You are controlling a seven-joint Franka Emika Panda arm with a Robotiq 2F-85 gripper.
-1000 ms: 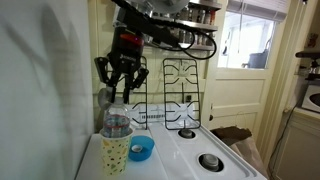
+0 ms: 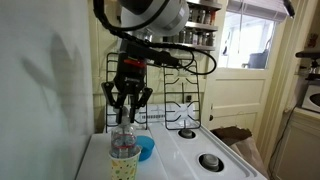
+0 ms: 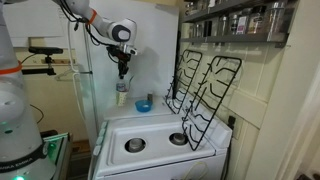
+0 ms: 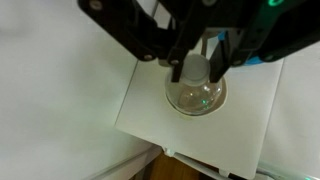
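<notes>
A clear bottle point(image 2: 124, 143) stands roughly upright inside a pale cup with coloured dots point(image 2: 123, 168). Gripping the bottle from above is my gripper point(image 2: 125, 112), shut at its top. In the wrist view the white cap point(image 4: 195, 69) lies between the fingers, and the bottle's clear body point(image 4: 197, 97) spreads out beneath. Right behind the cup is a blue bowl point(image 2: 146, 148), partly hidden by it. Whether the cup's base touches the counter cannot be told.
The white stove top point(image 3: 160, 150) has round burners, with black grates point(image 3: 212, 95) propped up at its back. A wall point(image 2: 40, 100) rises close on the left. A brown bag point(image 2: 238, 143) lies at the right.
Bottle and cup have shifted right together with my gripper, now beyond where they were a second ago. The blue bowl sits where it was and is more covered.
</notes>
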